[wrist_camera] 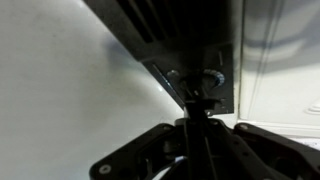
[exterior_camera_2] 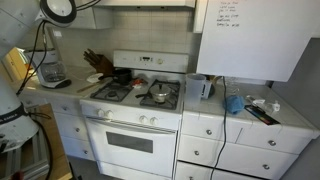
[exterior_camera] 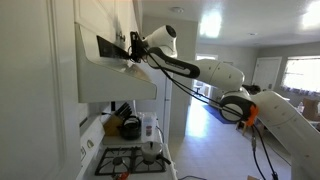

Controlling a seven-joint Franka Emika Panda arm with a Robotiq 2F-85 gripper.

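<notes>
High over the stove, my gripper point(exterior_camera: 136, 47) is at the dark panel point(exterior_camera: 112, 48) on the underside of the white range hood point(exterior_camera: 118, 84). The wrist view shows the gripper shut, with nothing visible between its fingers. Its tips lie over a small dark control plate point(wrist_camera: 222, 82), close to a round knob or button point(wrist_camera: 213, 78). Whether they touch it, I cannot tell. Dark slots point(wrist_camera: 160, 18) run beside the plate. In exterior view 2 the gripper is out of frame.
Below stands a white stove point(exterior_camera_2: 130, 130) with a pot point(exterior_camera_2: 160, 92) on its burners. A knife block point(exterior_camera_2: 100, 63) and a clear pitcher point(exterior_camera_2: 195, 85) flank it. A tall white cabinet side point(exterior_camera: 38, 90) fills the left of exterior view 1.
</notes>
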